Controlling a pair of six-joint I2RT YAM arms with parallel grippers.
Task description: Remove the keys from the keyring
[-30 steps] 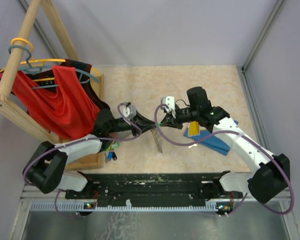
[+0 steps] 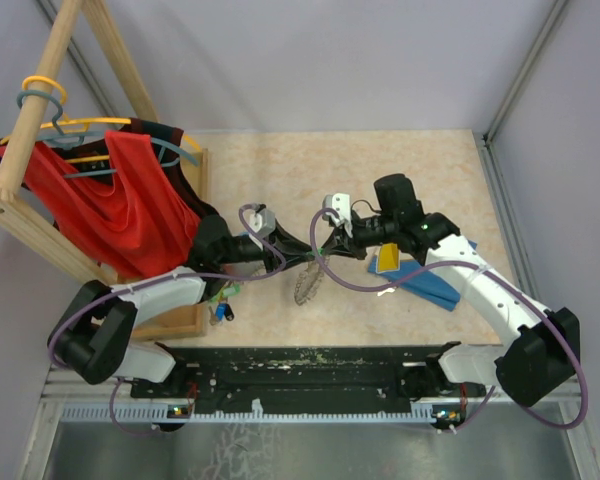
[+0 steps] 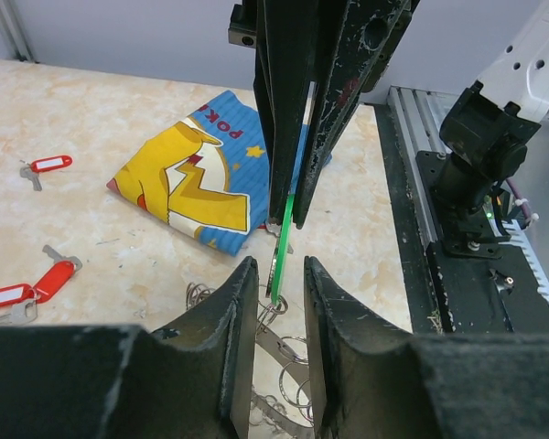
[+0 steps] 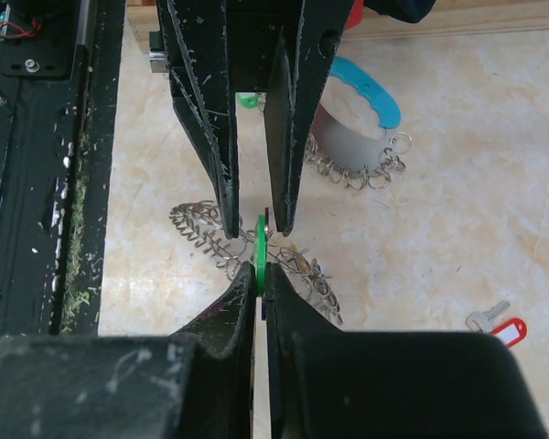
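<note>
A green key tag (image 3: 282,242) stands upright between both grippers, held in the tips of my shut right gripper. In the left wrist view my left gripper is open, one finger on either side of the tag's lower end. A metal chain of rings (image 4: 206,224) hangs below, seen in both wrist views. In the right wrist view the left gripper's fingertips (image 4: 284,219) are apart around the green tag. Whether a key is still on the ring is hard to tell.
Loose keys with red tags (image 3: 55,279) lie on the tabletop. A blue and yellow bag (image 3: 192,183) lies to the right in the top view. A curved metal piece with a blue handle (image 4: 375,91) lies near the wooden rack's base.
The hanging chain has swung toward the left and lower in the top view. Both arms have stayed almost where they were.
</note>
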